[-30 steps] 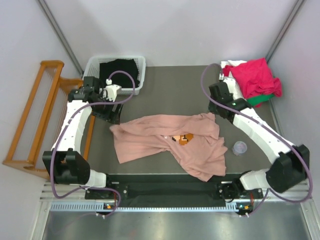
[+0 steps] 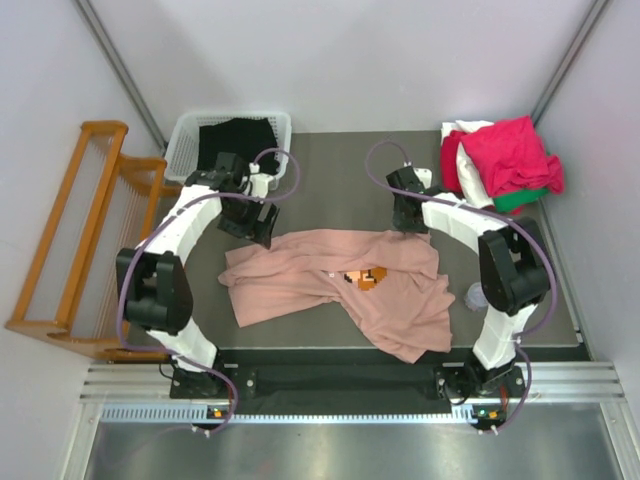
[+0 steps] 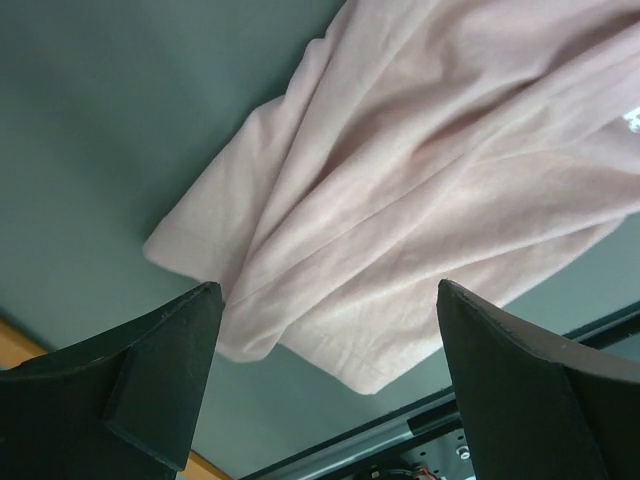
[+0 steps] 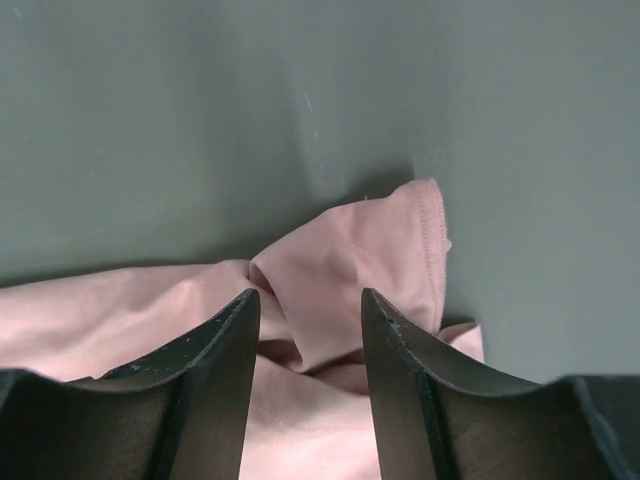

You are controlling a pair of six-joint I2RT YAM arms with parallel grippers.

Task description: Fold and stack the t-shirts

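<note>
A pink t-shirt (image 2: 390, 310) with an orange print lies rumpled across the grey table. My left gripper (image 2: 255, 222) hangs open above its left part; in the left wrist view, folds and a corner (image 3: 200, 225) of the shirt lie below and between the open fingers. My right gripper (image 2: 407, 215) is open over the shirt's upper right end; the right wrist view shows a folded flap (image 4: 350, 260) just beyond its fingertips.
A white basket (image 2: 183, 150) with black cloth stands at back left, a pile of red, white and green cloths (image 2: 505, 158) at back right. A wooden rack (image 2: 70, 280) is at left, a small clear container (image 2: 477, 297) at right.
My left gripper has moved right over the pink shirt. My right gripper has moved left onto the shirt's upper right end. The shirt looks unchanged.
</note>
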